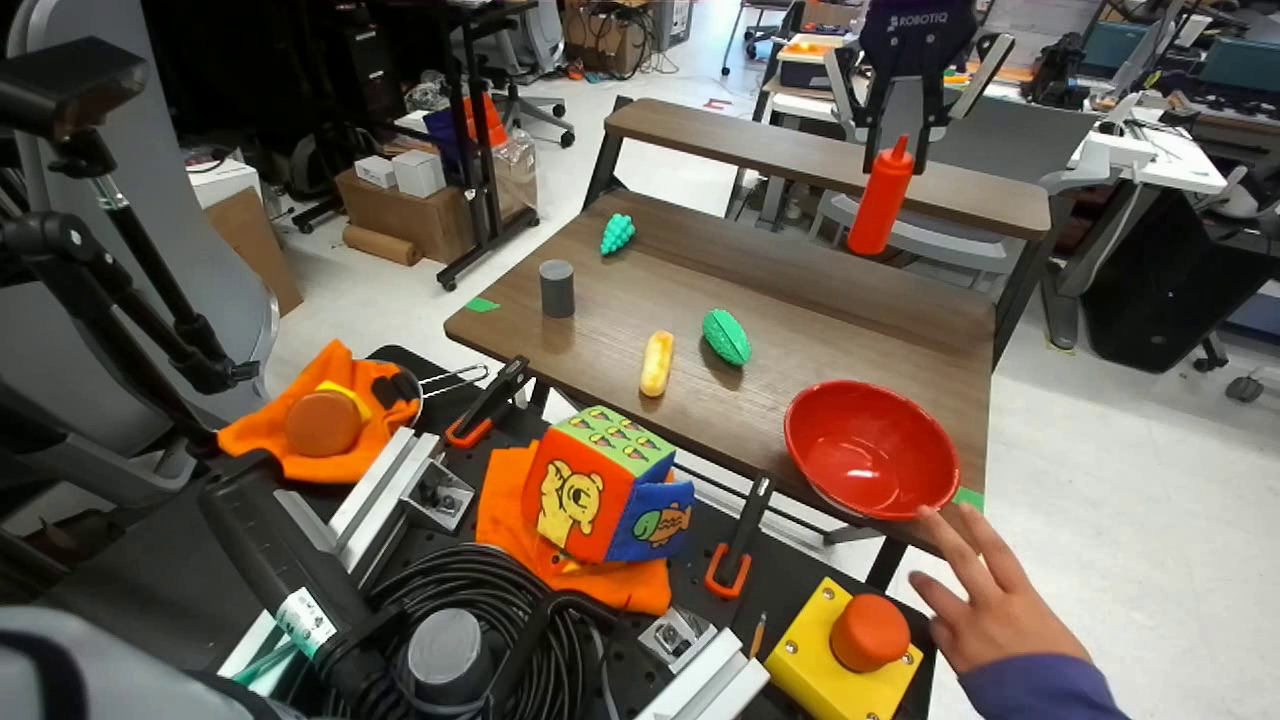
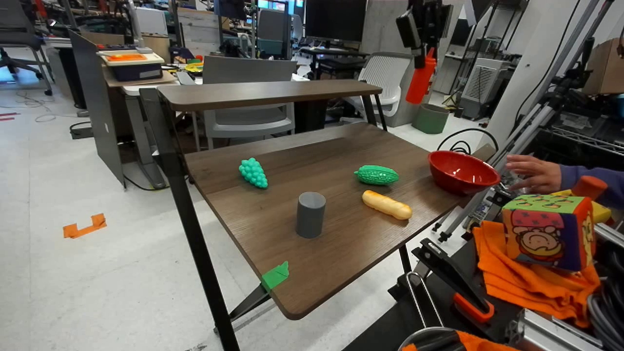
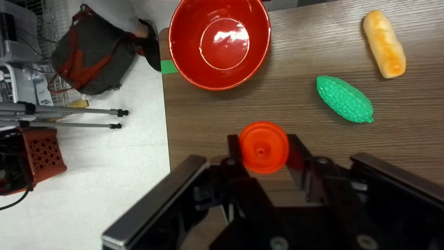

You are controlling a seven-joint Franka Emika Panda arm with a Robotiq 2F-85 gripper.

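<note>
High above the right end of the table, my gripper (image 1: 903, 150) is shut on a red squeeze bottle (image 1: 882, 204), which hangs tilted, nozzle up, touching nothing below. In the wrist view the bottle's round red end (image 3: 264, 146) fills the space between the dark fingers. An empty red bowl (image 1: 870, 450) sits at the table's near right corner, nearer the front edge than the bottle. In the second exterior view, the gripper (image 2: 425, 55) and the bottle (image 2: 419, 85) appear up and to the left of the bowl (image 2: 462, 171).
On the table (image 2: 351, 257) lie a green bumpy vegetable (image 2: 377, 174), a yellow bread-like stick (image 2: 386, 204) and teal grapes (image 2: 253, 173); a grey cylinder (image 2: 310, 214) stands upright. A raised shelf (image 1: 816, 162) runs along the back. A person's hand (image 1: 996, 582) is beside the bowl.
</note>
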